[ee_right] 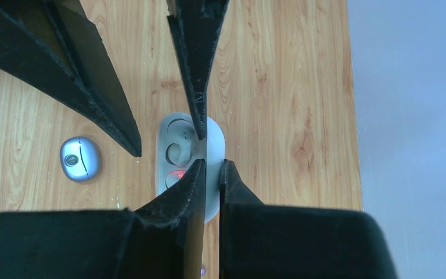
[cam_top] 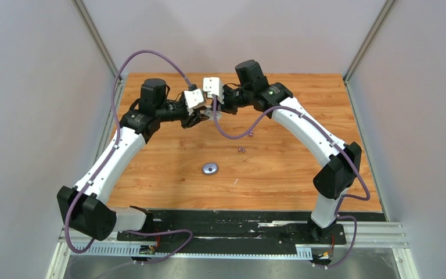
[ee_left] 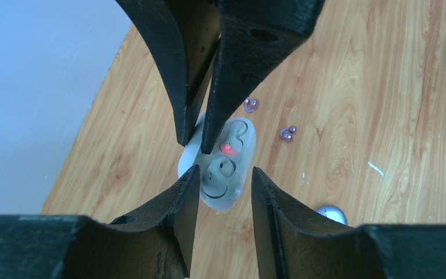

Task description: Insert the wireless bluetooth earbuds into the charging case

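Observation:
A white charging case [ee_left: 220,186] with earbud wells and a red light is held in the air by my right gripper, shut on its side wall. An earbud-like shape fills the lower well in the left wrist view, but I cannot tell whether it is seated or an empty well. My left gripper stands open just above the case, its fingertips apart around the case's near end; in the top view both grippers meet above the middle back of the table, largely hiding the case.
A silver rounded object [cam_top: 209,168] lies on the wooden table [cam_top: 284,174]. Small purple pieces [cam_top: 241,149] lie right of centre. The front of the table is mostly clear.

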